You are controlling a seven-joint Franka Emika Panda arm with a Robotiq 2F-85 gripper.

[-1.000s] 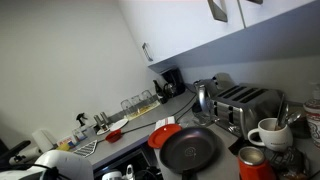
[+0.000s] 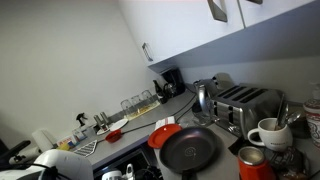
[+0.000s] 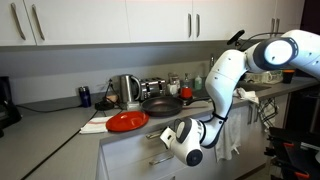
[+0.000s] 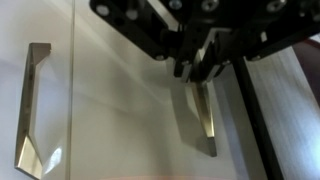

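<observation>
In the wrist view my gripper is at a pale drawer front. A metal handle (image 4: 204,112) runs out from beneath its dark fingers; the handle's upper end is hidden. Whether the fingers touch the handle or stand around it, I cannot tell. A second metal handle (image 4: 30,112) lies apart to the left, across a seam between fronts. Exterior view 2 has the white arm (image 3: 192,145) reaching down in front of the drawers, below the counter. Exterior view 1 catches only part of the arm (image 2: 60,162) at the bottom left.
On the counter above stand a black pan (image 3: 161,106), a red plate (image 3: 126,122), a kettle (image 3: 130,88) and a toaster (image 2: 242,102). A red jar (image 2: 254,164) and a white mug (image 2: 270,133) are near the counter's right end. The counter edge overhangs my gripper closely.
</observation>
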